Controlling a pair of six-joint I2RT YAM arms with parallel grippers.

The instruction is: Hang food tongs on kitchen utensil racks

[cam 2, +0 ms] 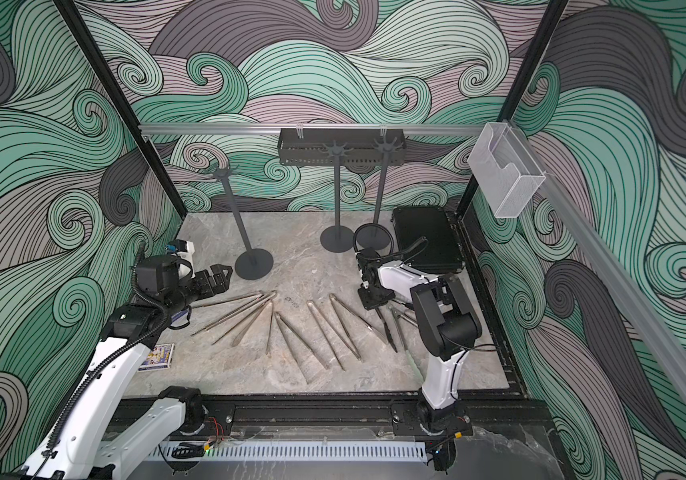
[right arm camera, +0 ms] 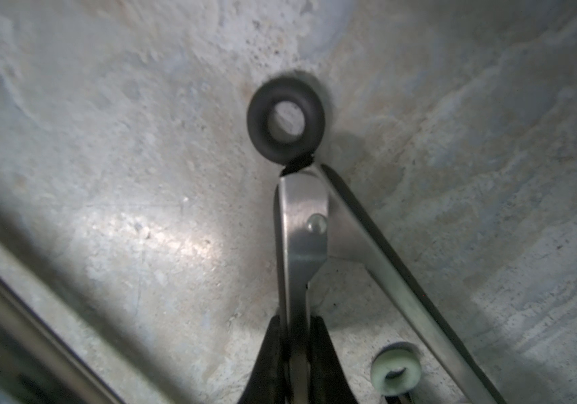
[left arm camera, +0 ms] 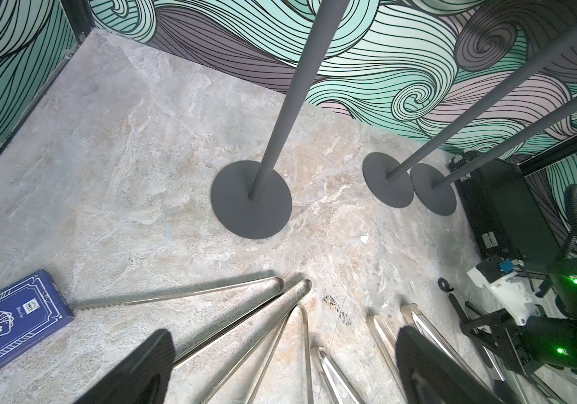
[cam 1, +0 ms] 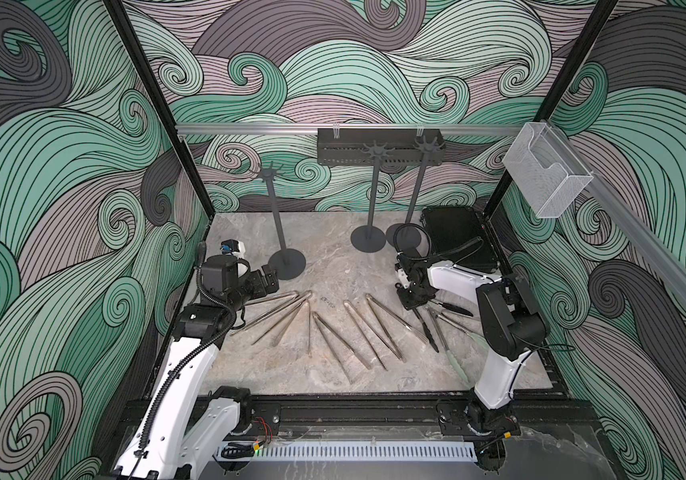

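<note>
In the right wrist view, my right gripper is shut on one arm of the black-ringed tongs (right arm camera: pixel 305 202). Their ring end points away from it, and the other arm splays out to the right. The tongs lie low over the table. Several silver tongs (cam 1: pixel 331 328) rest in a fan across the front middle, and green tongs (cam 1: pixel 451 360) lie by the right arm. Three dark racks with hooked tops stand behind: left rack (cam 1: pixel 277 216), middle rack (cam 1: pixel 372 200), right rack (cam 1: pixel 417 188). My left gripper stands open above the left tongs, empty.
A blue card box (left arm camera: pixel 15 330) lies at the left. At the back right sits a black case (cam 1: pixel 459 240), close to the right arm. A wire basket (cam 1: pixel 547 172) hangs on the right rail. Bare table (cam 1: pixel 323 248) separates the left and middle racks.
</note>
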